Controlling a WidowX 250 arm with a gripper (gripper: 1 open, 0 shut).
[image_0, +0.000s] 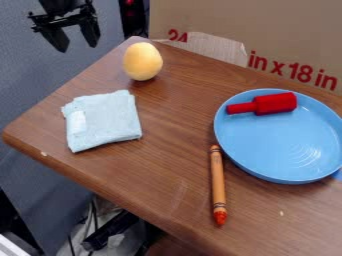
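My black gripper (75, 36) hangs in the upper left over the grey backdrop, off the table's edge, its two fingers apart and empty. A yellow egg-shaped object (143, 62) stands near the back edge of the wooden table (154, 180). A folded pale blue cloth (102, 121) lies at the left. On the right a blue plate (281, 150) holds a red rolling-pin-like object (263, 104), and an orange crayon (218, 186) lies beside the plate.
A cardboard box (254, 35) lines the back of the table. The middle of the table, between cloth and plate, is clear.
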